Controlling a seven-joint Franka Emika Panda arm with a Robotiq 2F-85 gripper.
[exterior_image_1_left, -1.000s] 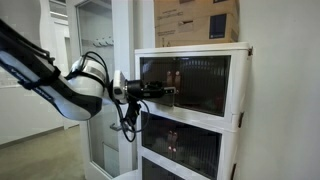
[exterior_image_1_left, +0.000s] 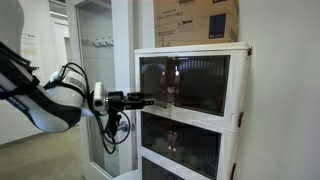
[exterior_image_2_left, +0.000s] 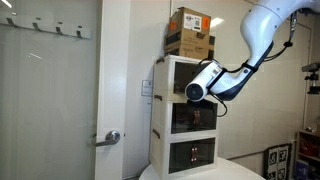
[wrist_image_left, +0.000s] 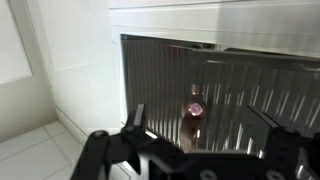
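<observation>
My gripper (exterior_image_1_left: 141, 101) is level with the top tier of a white cabinet (exterior_image_1_left: 195, 48), in front of its left door. In the wrist view the two dark fingers (wrist_image_left: 139, 122) stand wide apart, so the gripper is open. A brown door handle (wrist_image_left: 192, 118) shows through the gap, beyond the fingertips, with nothing held. Dark ribbed door panels (wrist_image_left: 165, 80) lie behind it, and one stands slightly ajar. In exterior view 2 the arm hides part of the top tier, and the fingers cannot be made out.
Cardboard boxes (exterior_image_2_left: 189, 32) are stacked on the cabinet. Two lower tiers have dark doors (exterior_image_2_left: 193, 117) as well. A glass-panelled room door (exterior_image_1_left: 105, 90) stands close behind the arm on the left. Plain wall fills the right side.
The cabinet looks the same, except that the top tier's left door now stands slightly open.
</observation>
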